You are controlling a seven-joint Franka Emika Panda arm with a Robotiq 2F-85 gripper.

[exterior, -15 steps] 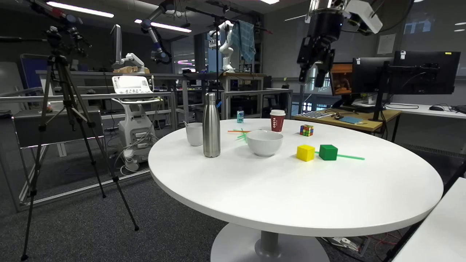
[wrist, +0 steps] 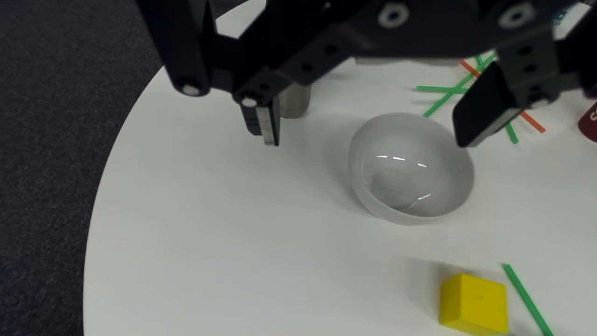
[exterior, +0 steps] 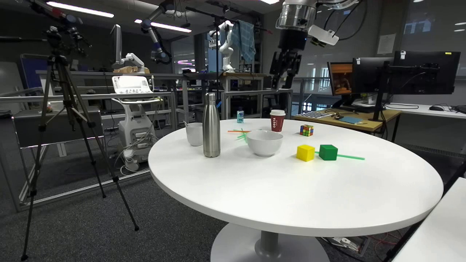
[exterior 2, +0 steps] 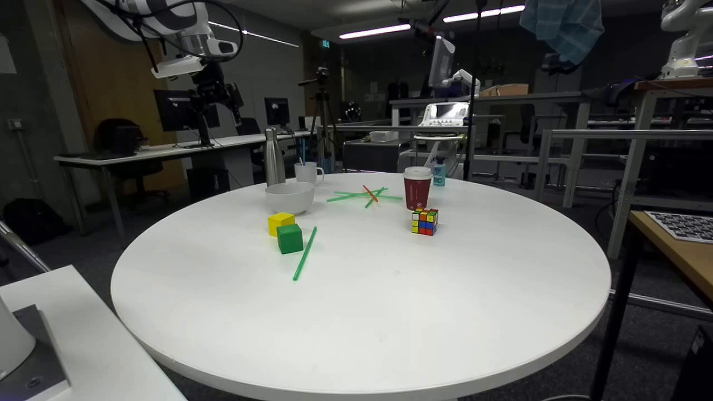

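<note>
High over the round white table (exterior: 262,187) hangs my gripper, its fingers wide apart and nothing between them. In the wrist view a pale bowl (wrist: 414,168) lies below and between the fingertips, empty inside. A steel bottle (wrist: 295,101) stands upright past the left finger, mostly hidden by the gripper. Nearer the lower edge is a yellow cube (wrist: 475,302). Exterior view 1 shows a green cube (exterior: 328,152) beside the yellow one, and a white mug (exterior: 194,133) left of the bottle.
Behind the bowl lie several green straws and a red straw (exterior 2: 369,192). Another green straw (exterior 2: 305,254) is by the cubes. A red Costa cup (exterior 2: 417,188), a puzzle cube (exterior 2: 424,221) and a small blue bottle (exterior 2: 438,173) stand farther off. The table's near part is bare.
In exterior view 1 my gripper has moved left, from above the cubes' right side toward the bowl, still high above the table. The objects on the table have not moved.
</note>
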